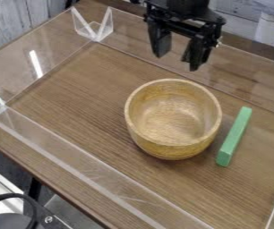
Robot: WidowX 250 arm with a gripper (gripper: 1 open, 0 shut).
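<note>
My gripper (179,49) hangs open over the back middle of the wooden table, its dark fingers pointing down with nothing seen between them. In front of it sits an empty round wooden bowl (172,132). A green bar (234,136) lies to the right of the bowl, apart from it.
A small clear plastic container (93,25) stands at the back left. The table (62,116) is bare to the left of the bowl and between the gripper and bowl. Black cables or parts (8,206) sit at the lower left corner.
</note>
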